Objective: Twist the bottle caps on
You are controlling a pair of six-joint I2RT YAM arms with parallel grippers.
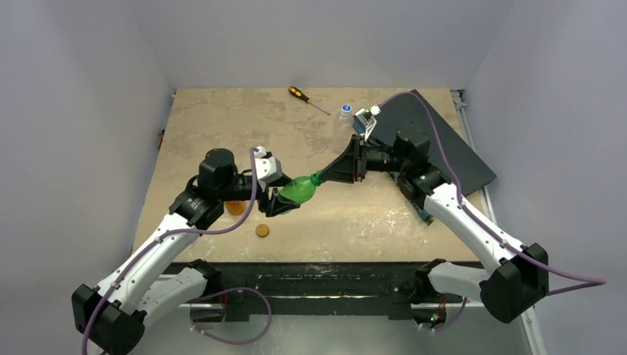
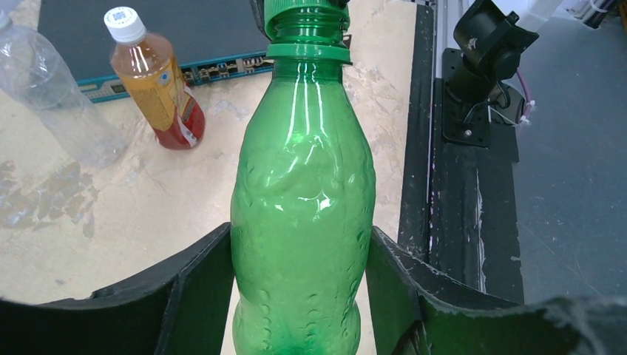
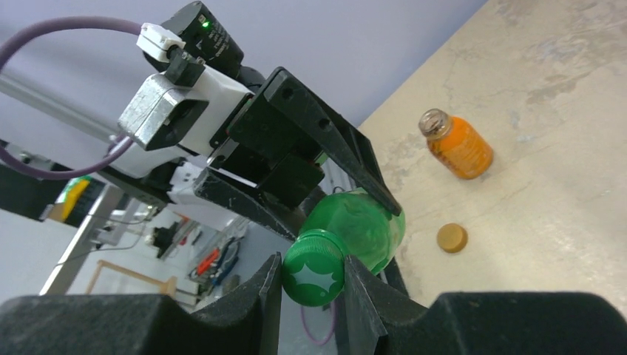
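Observation:
My left gripper is part open around the body of a green bottle (image 2: 303, 155), a finger on each side. The bottle is held above the table, its neck towards the right arm. At its mouth sits a green cap, with some neck threads showing beneath it in the left wrist view. My right gripper is shut on this cap, its fingers on opposite sides. An orange bottle (image 3: 460, 146) without a cap stands on the table, and a round brownish-orange cap (image 3: 452, 237) lies near it.
A clear bottle with a blue cap (image 1: 344, 124) stands at the back, near a white-capped bottle of reddish drink (image 2: 159, 89). Beside them lies a dark flat panel (image 1: 455, 148). A screwdriver (image 1: 298, 94) is at the rear edge. The table's left rear is clear.

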